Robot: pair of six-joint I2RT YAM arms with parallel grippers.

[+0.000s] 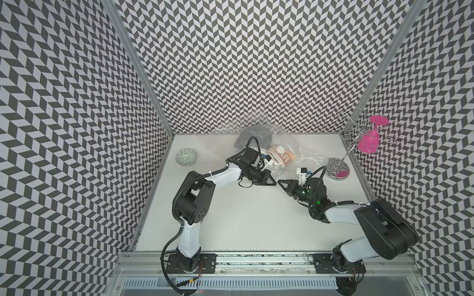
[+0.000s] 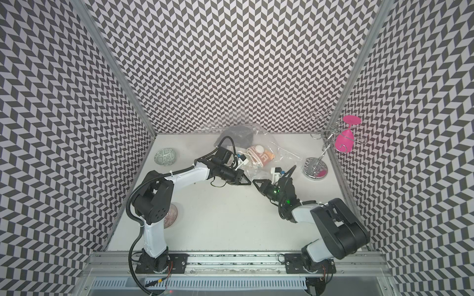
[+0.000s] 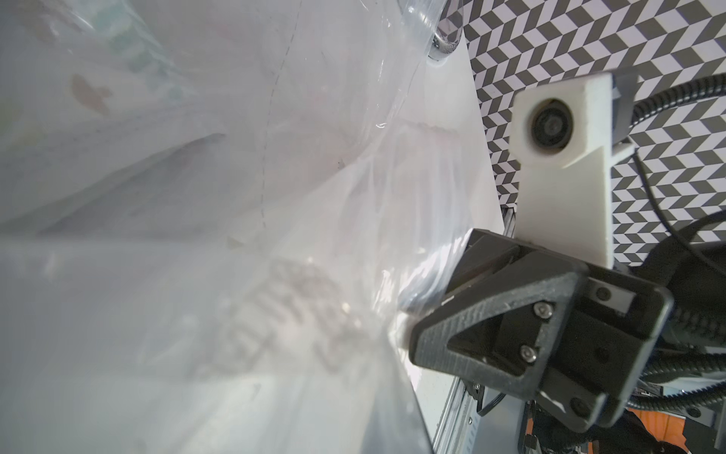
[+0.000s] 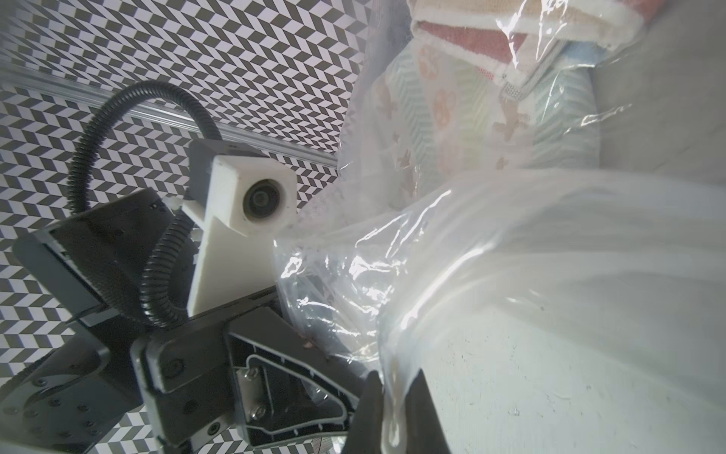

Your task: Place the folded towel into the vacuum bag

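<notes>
The clear vacuum bag (image 1: 306, 154) lies across the back middle of the table, with a folded orange-and-cream towel (image 1: 281, 156) inside or under its film; the right wrist view shows striped, patterned cloth (image 4: 484, 121) behind plastic. My left gripper (image 1: 271, 181) and right gripper (image 1: 281, 183) face each other at the bag's front edge, close together. In the right wrist view my right gripper is shut on the bag's film, which gathers between its fingertips. Bag film fills the left wrist view around my left gripper, which looks shut; what it holds is hard to tell.
A grey bundle (image 1: 252, 137) lies at the back. A chrome stand (image 1: 337, 168) with a pink glass (image 1: 368, 142) is at the right, a patterned round object (image 1: 186, 157) at the left and another round object (image 2: 170, 215) behind the left arm. The front middle is clear.
</notes>
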